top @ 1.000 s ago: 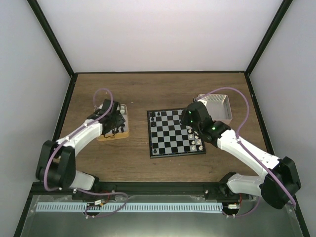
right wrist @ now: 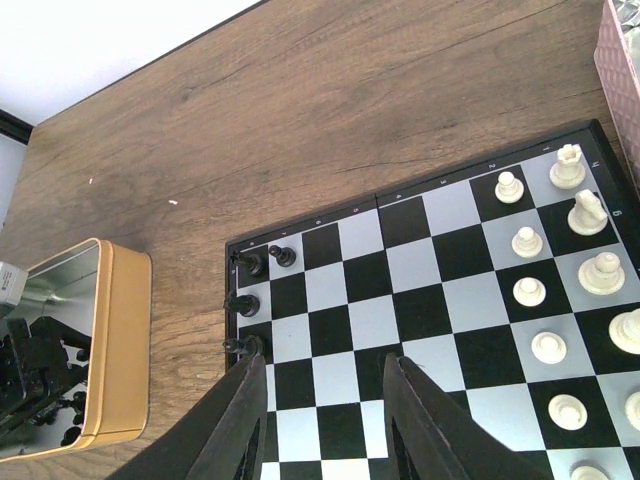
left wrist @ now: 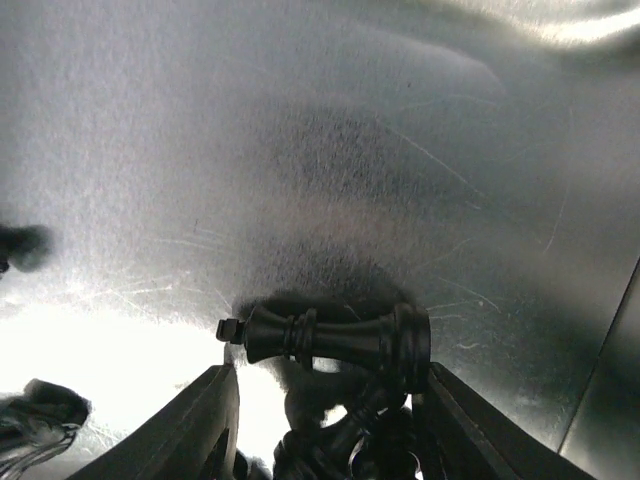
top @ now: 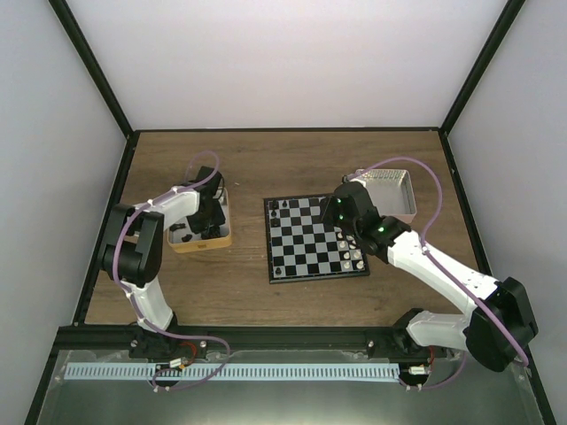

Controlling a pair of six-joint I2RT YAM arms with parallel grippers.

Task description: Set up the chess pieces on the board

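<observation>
My left gripper is down inside the orange-rimmed bin [top: 201, 246], shut on a black chess piece [left wrist: 350, 340] lying sideways at its fingertips; other black pieces [left wrist: 390, 440] lie beneath it. The chessboard [top: 310, 248] sits mid-table. A few black pieces [right wrist: 241, 305] stand along its left side, several white pieces [right wrist: 586, 218] on its right. My right gripper hangs over the board, part open, with nothing visible between its fingers.
A pale bin [top: 400, 190] stands behind the board at the right. The wooden table [top: 257, 159] is clear at the back and front middle.
The left arm has swung back and upright, its gripper shifting slightly within the bin area. The right arm has hardly moved.
</observation>
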